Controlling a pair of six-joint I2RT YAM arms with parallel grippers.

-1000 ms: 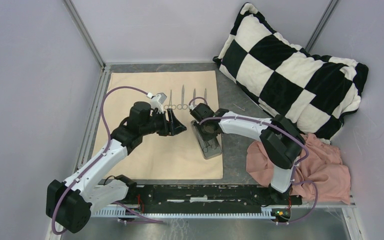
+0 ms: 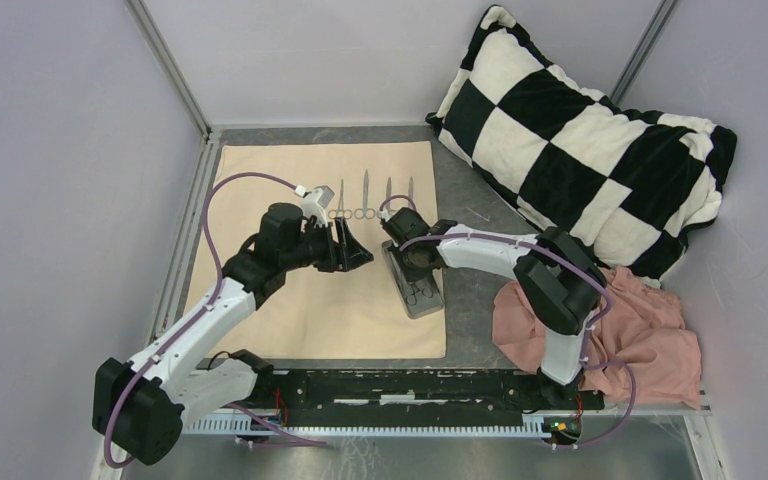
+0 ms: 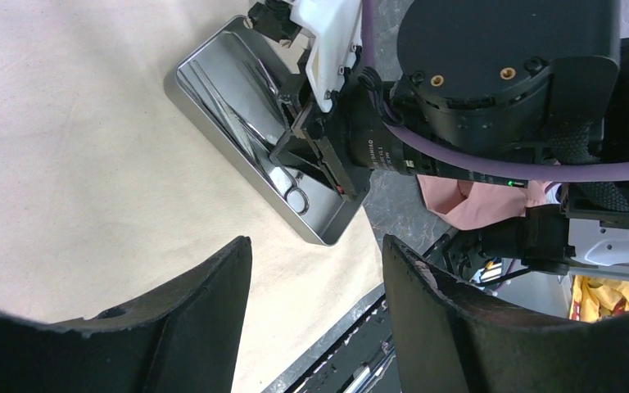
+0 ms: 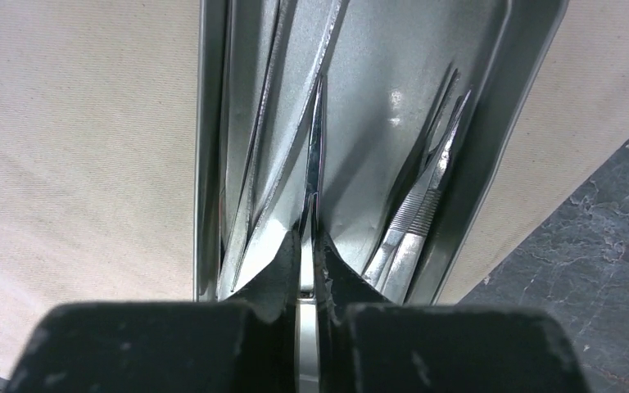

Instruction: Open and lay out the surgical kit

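Note:
A steel tray (image 2: 418,305) (image 3: 322,228) lies on the cream cloth (image 2: 290,320), holding scissors, tweezers (image 4: 414,217) and other slim instruments. My right gripper is down inside it, fingers nearly together around a thin shiny instrument (image 4: 315,143) near the tray's middle; whether they grip it firmly I cannot tell. Several instruments (image 2: 365,195) lie in a row on the upper cloth, partly hidden by the arms. My left gripper (image 2: 345,250) stands open above the cloth, left of the tray, empty.
A checkered cushion (image 2: 570,140) fills the back right. A pink fabric (image 2: 650,350) is bunched at the front right. A small thin item (image 2: 478,214) lies on the grey surface right of the cloth. The cloth's left and front parts are clear.
The right arm has shifted very slightly over the tray. The left arm and the laid-out instruments look unchanged.

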